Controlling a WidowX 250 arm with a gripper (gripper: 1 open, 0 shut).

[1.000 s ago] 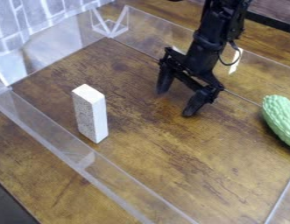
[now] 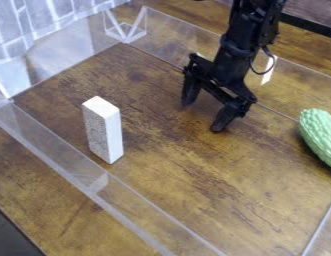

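Observation:
The black robot gripper (image 2: 208, 100) reaches down from the top onto the wooden floor of a clear-walled bin, right of centre. Its dark fingers rest low, near the floor, spread open with nothing between them. A white speckled block (image 2: 104, 130) stands upright at the left. A green bumpy object (image 2: 320, 135), like a vegetable, lies at the right edge, partly out of frame.
Clear plastic walls (image 2: 74, 170) border the wooden floor (image 2: 181, 190). A pale cloth (image 2: 34, 30) is at the top left. The front and middle of the floor are clear.
The gripper has shifted very slightly; the block and green object have not moved.

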